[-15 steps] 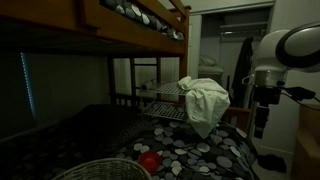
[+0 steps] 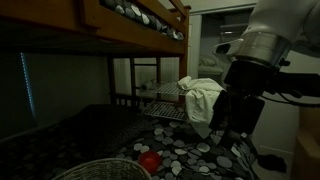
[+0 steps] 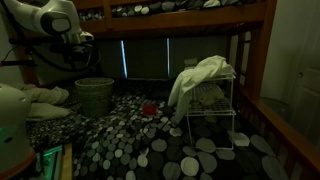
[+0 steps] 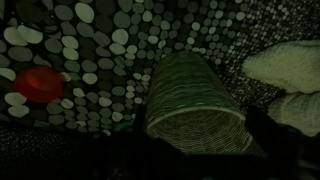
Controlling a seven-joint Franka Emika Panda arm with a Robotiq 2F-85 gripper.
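My gripper [image 2: 232, 140] hangs in the right part of exterior view 1, fingers apart and nothing seen between them. In the wrist view its dark fingers [image 4: 275, 140] flank the opening of a woven basket [image 4: 190, 85]; how far off the basket lies is hard to judge. That basket [image 3: 95, 94] stands at the left in exterior view 2, below and to the right of the arm. A round red object [image 2: 150, 160] rests on the dotted bedding. White cloth [image 2: 203, 102] drapes over a wire rack [image 3: 222, 112].
Dotted dark bedding [image 3: 160, 150] covers the surface, with open room in front of the rack. A wooden upper bunk [image 2: 120, 27] overhangs it. A wooden rail [image 3: 275, 125] runs along the right in exterior view 2. The scene is dim.
The arm has come nearer to exterior view 1's camera and looks larger. Cloth, red object and basket have stayed put.
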